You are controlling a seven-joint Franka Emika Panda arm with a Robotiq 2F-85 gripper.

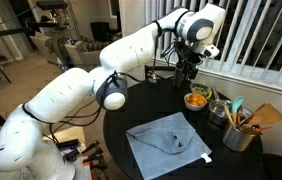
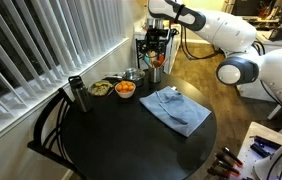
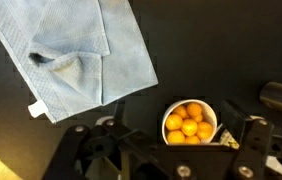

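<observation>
My gripper (image 1: 196,66) hangs high above the back of the black table, over the bowl area. In the wrist view the gripper is open, its fingers wide apart and nothing between them. Below and between them shows a white bowl of oranges (image 3: 189,124), which is the bowl (image 1: 195,101) at the table's back in exterior view 1. A pale blue-grey cloth (image 1: 156,150) lies spread on the table with part of it folded over; in the wrist view the cloth (image 3: 76,85) is at upper left, clear of the fingers.
A metal pot of utensils (image 1: 237,137) stands right of the bowl, with a smaller metal pot (image 1: 218,110) behind it. A dark cylindrical container (image 2: 78,93) stands by the blinds. Much of the black tabletop (image 2: 131,140) is bare.
</observation>
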